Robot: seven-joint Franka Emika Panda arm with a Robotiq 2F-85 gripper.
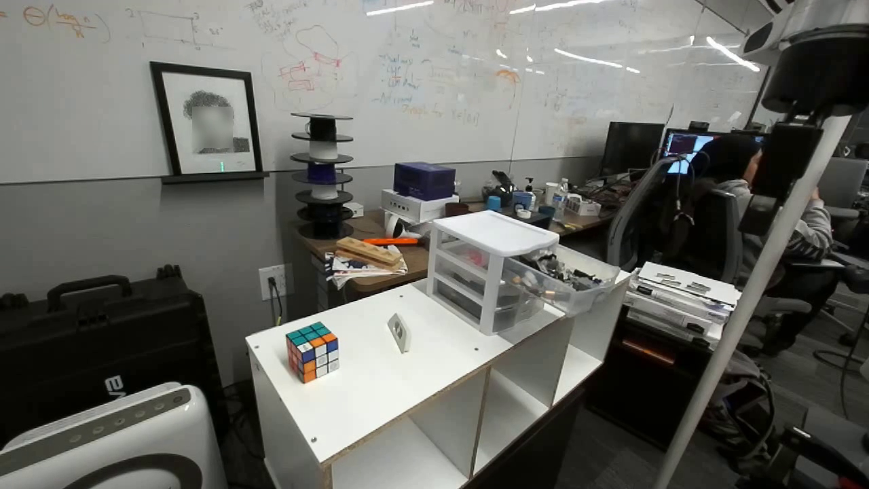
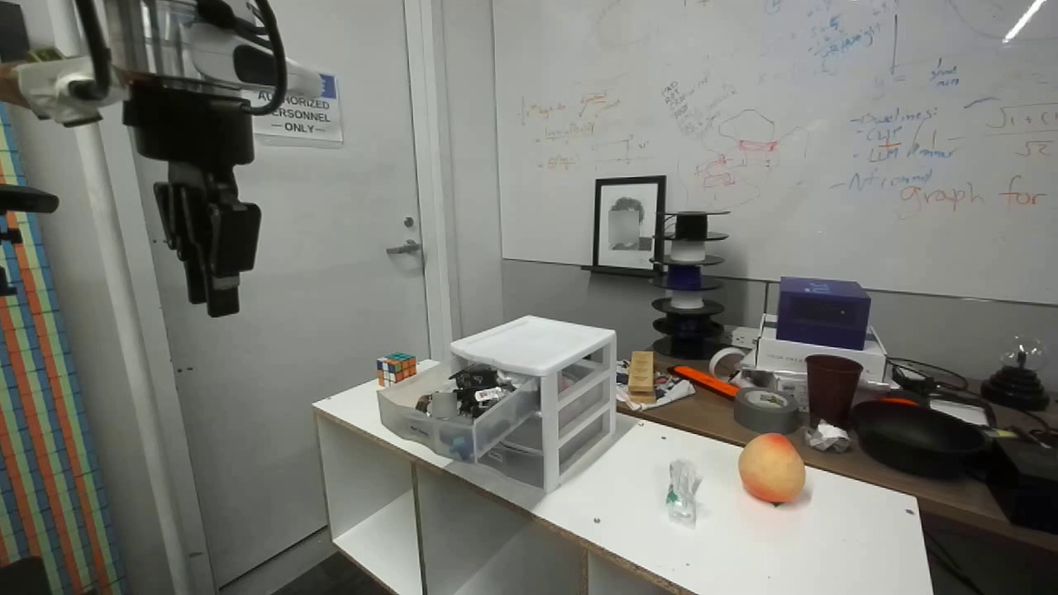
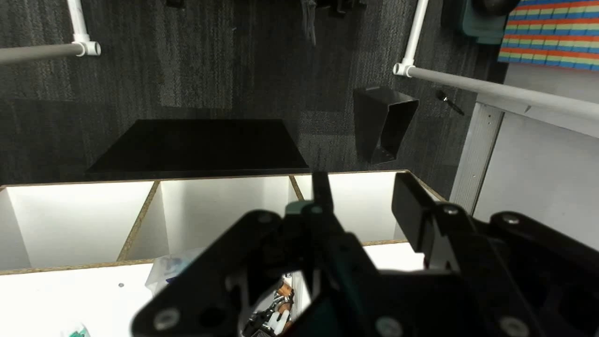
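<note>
High at the left of the second exterior view, my gripper (image 2: 216, 303) points downward, its fingers close together and nothing held. It hangs well clear of the cabinet top. In the wrist view dark fingers (image 3: 408, 208) fill the lower middle. A small white drawer unit (image 2: 536, 344) stands on the white cabinet with its top drawer (image 2: 511, 428) pulled out, full of small dark and light items. A Rubik's cube (image 1: 313, 352) sits near one end in the first exterior view. A peach-like fruit (image 2: 771, 468) and a clear crinkled packet (image 2: 682, 491) lie at the other end.
The white cabinet (image 1: 391, 399) has open cubbies along its front. Behind it, a brown desk (image 2: 907, 476) carries a pan (image 2: 917, 436), tape (image 2: 765, 408) and a dark cup (image 2: 831, 387). A pale pole (image 1: 721, 358) stands beside the arm. Air around the gripper looks free.
</note>
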